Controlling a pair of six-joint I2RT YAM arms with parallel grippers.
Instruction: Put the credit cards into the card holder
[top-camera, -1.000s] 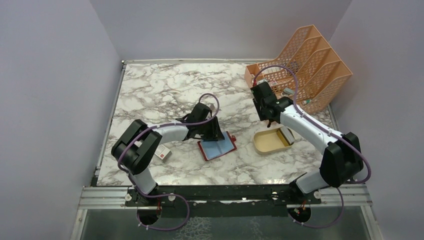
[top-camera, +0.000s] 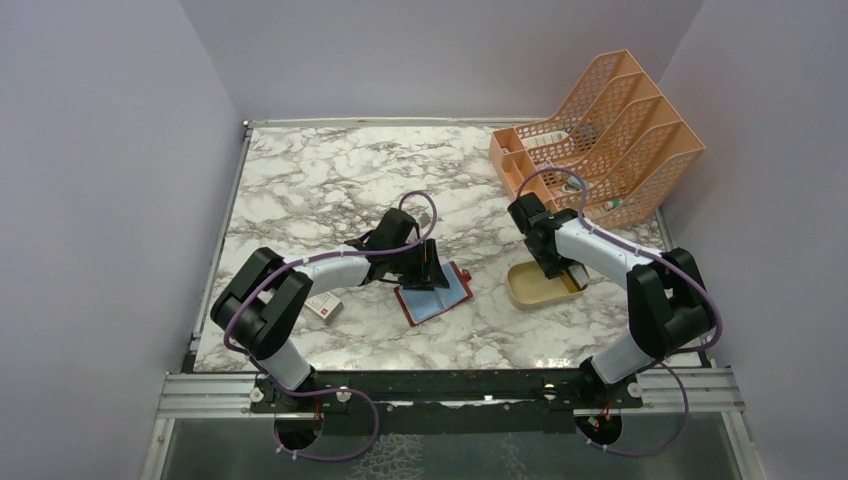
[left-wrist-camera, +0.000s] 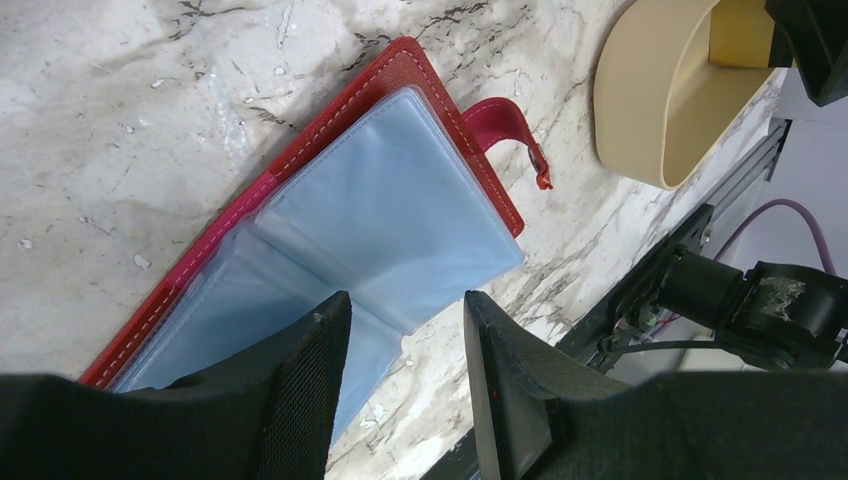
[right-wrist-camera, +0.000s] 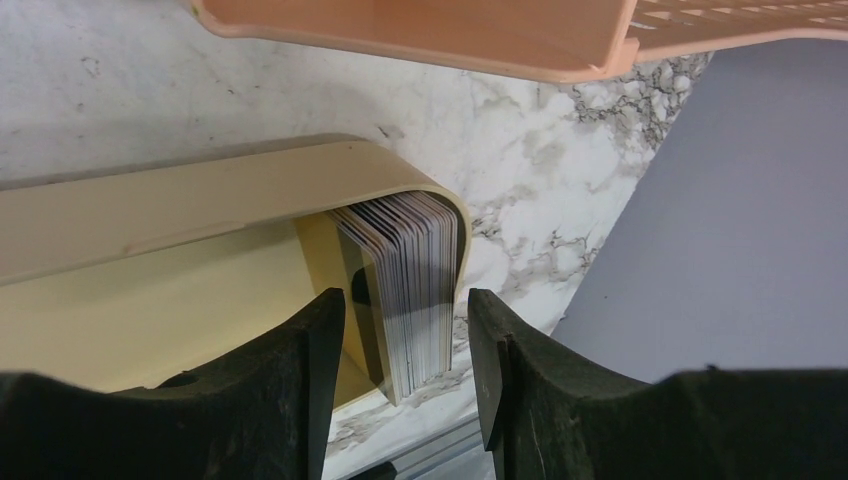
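An opened red card holder (left-wrist-camera: 300, 145) with clear bluish sleeves (left-wrist-camera: 385, 190) lies on the marble table, its strap sticking out to one side. No card shows in the visible sleeves. Over it stands my left gripper, open and empty. A stack of cards (right-wrist-camera: 415, 290) stands on edge at one end of a cream tray (right-wrist-camera: 150, 310), by a yellow divider. My right gripper is open above that end, one finger at each side of the stack as seen in the right wrist view, nothing gripped.
A salmon slotted rack (top-camera: 610, 140) with small items fills the far right corner, close behind the tray. A small white box (top-camera: 324, 305) lies by the left arm. The table's back left is clear.
My right gripper has come from behind the tray toward the front, over the cards. The left gripper has barely shifted; the holder lies almost as before.
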